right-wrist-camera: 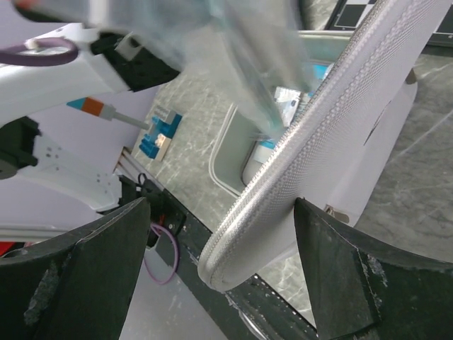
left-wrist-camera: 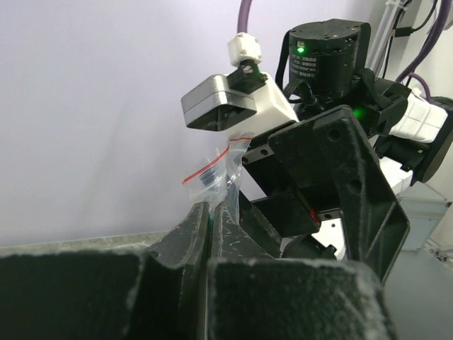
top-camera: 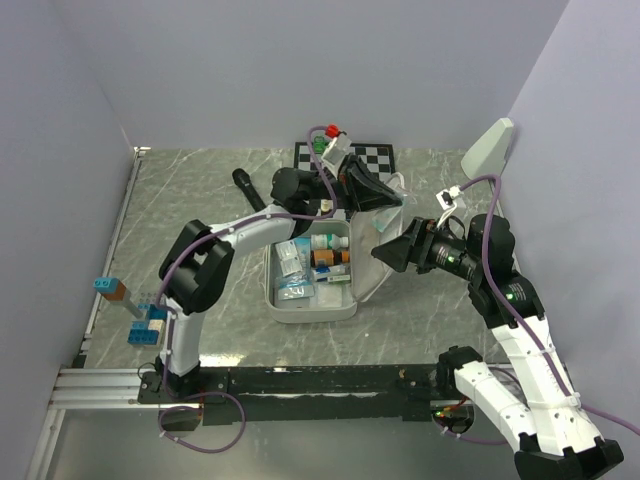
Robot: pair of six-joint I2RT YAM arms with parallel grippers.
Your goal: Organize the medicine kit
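The medicine kit lies in the middle of the table, holding bottles, packets and bags, with its light lid raised on the right. My left gripper is shut on a clear zip bag with a red seal, held above the lid. My right gripper is at the lid's right side; in the right wrist view the lid's thick rim lies between its fingers. Whether they press on it is hard to tell.
A checkerboard lies behind the kit. Blocks sit at the left, a white object at the back right. The table left of the kit is mostly clear.
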